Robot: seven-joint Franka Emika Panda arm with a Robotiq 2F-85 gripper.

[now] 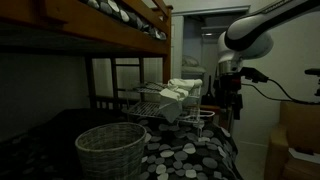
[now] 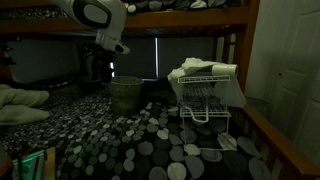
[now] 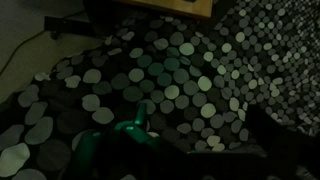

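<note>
My gripper (image 1: 231, 107) hangs high over the bed's right side in exterior view 1, fingers pointing down. It stands open, clear of the things on the bed. In exterior view 2 the same gripper (image 2: 103, 70) is dark at the upper left, its fingers hard to make out. A round woven basket (image 1: 111, 150) stands upright on the bed, apart from the gripper; its inside is hidden. White folded cloths (image 1: 180, 92) lie on a white wire rack (image 2: 205, 104). The wrist view is dark, showing the dotted bedspread (image 3: 170, 92) and no object between the fingers.
An upper bunk's wooden rail (image 1: 130, 22) overhangs the bed. A brown armchair (image 1: 296, 140) sits at the right, by the white door (image 1: 262, 80). Bare dotted bedspread (image 2: 150, 150) lies in front of the basket and rack.
</note>
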